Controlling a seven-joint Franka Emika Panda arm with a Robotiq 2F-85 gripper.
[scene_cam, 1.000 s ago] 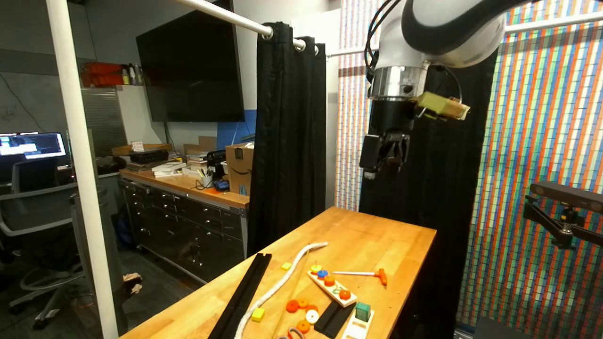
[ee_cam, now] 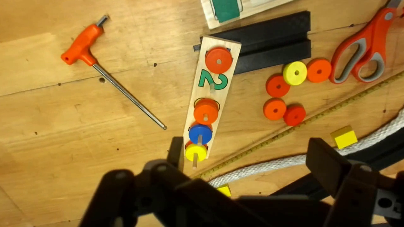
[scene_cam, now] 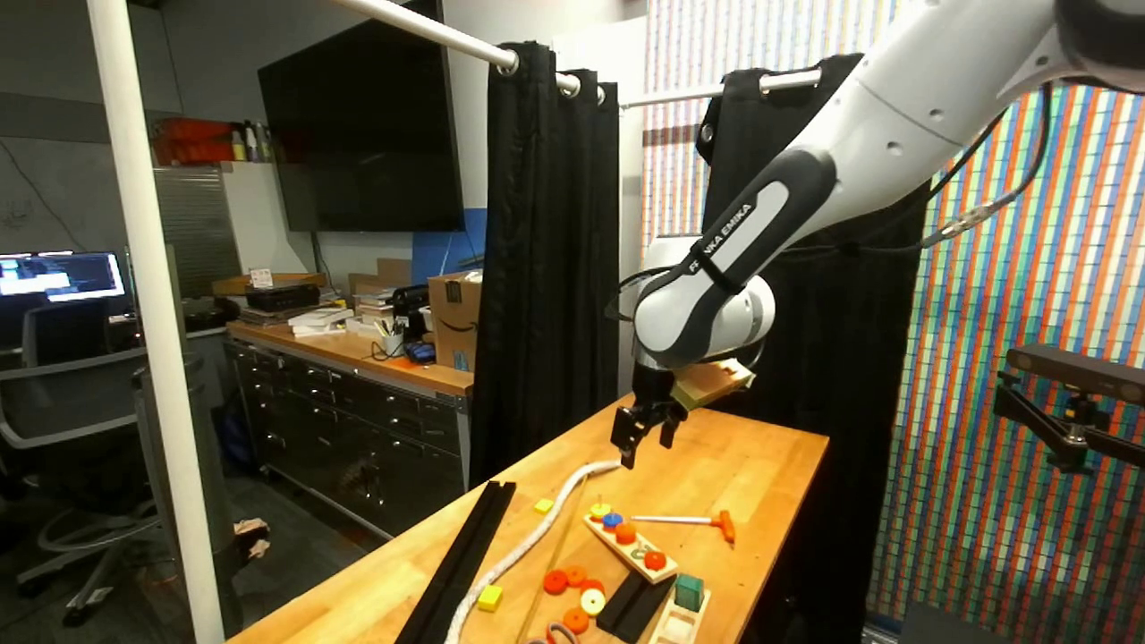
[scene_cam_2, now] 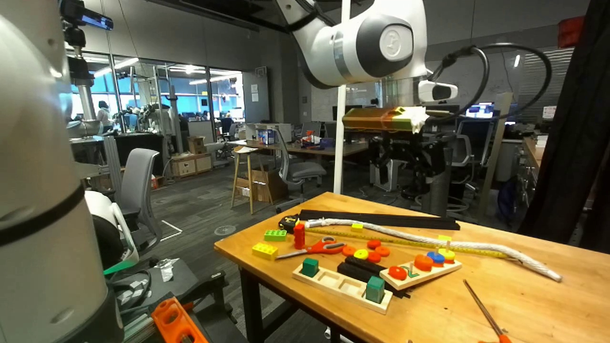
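My gripper stands open above the table, its black fingers wide apart in the wrist view with nothing held between them. In exterior view 1 the gripper hangs over the far part of the tabletop. Below it in the wrist view lies a wooden peg board carrying an orange-red disc, an orange disc, a blue disc and a yellow disc on pegs. One peg beside the green "2" is bare. Several loose discs, among them a yellow one, rest to the right of the board.
An orange-handled hex key lies left of the board. Scissors, a measuring tape, a white rope, black bars and yellow blocks crowd the other side. A tray with green blocks stands near the table edge.
The arm has come down from high above the table and shifted left in exterior view 1, with the gripper now lower and tilted. The objects on the table look unmoved.
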